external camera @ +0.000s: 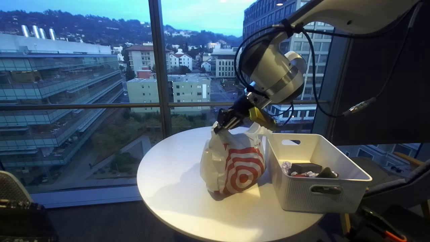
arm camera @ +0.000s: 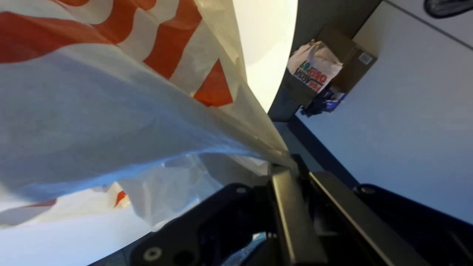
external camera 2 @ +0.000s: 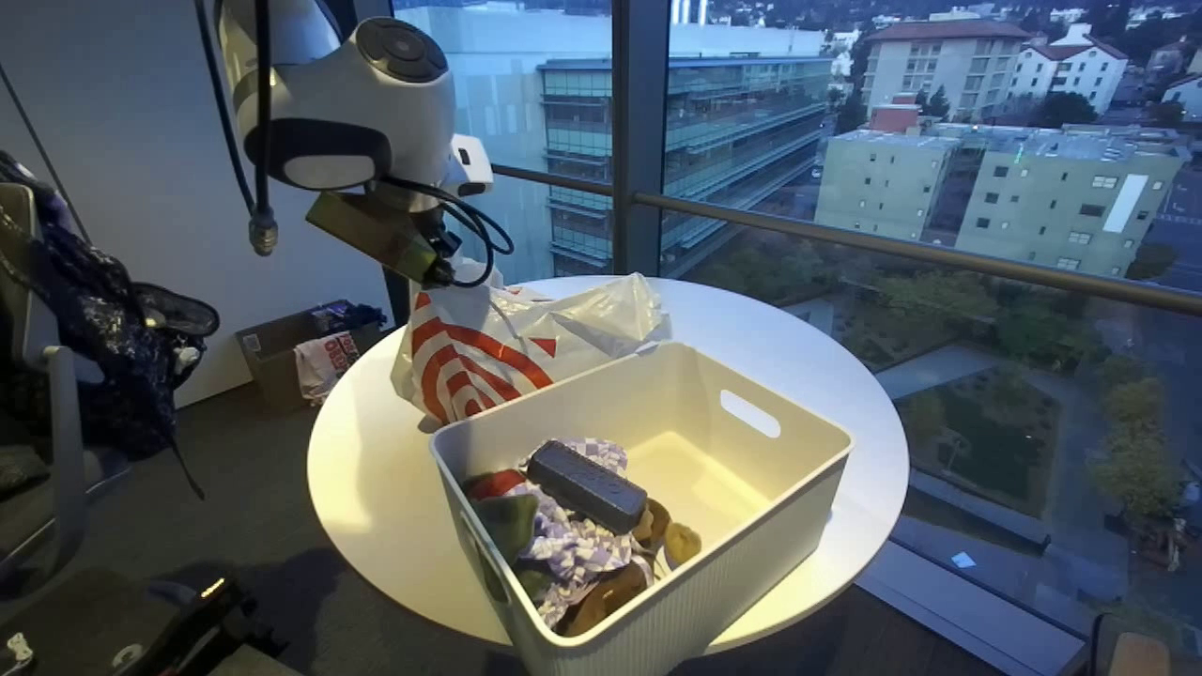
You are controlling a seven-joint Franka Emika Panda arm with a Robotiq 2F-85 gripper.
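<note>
A white plastic bag [external camera: 215, 161] with red target rings stands on the round table, stretched upward at its top edge. My gripper [external camera: 220, 128] is shut on that edge, on the side away from the bin. In the wrist view the bag's film [arm camera: 133, 119] runs taut into the fingertips of my gripper, and its mouth gapes below the pinched edge. From the other side, the bag [external camera 2: 485, 349] sits behind the bin with a loose flap toward the right; the fingertips are hidden there. What the bag holds cannot be seen.
Right beside the bag is a white bin [external camera 2: 778, 507] holding a dark block [external camera 2: 586, 484], checkered cloth [external camera 2: 569, 546] and other small things. The left part of the round table [external camera: 169, 169] is clear. Windows stand behind the table.
</note>
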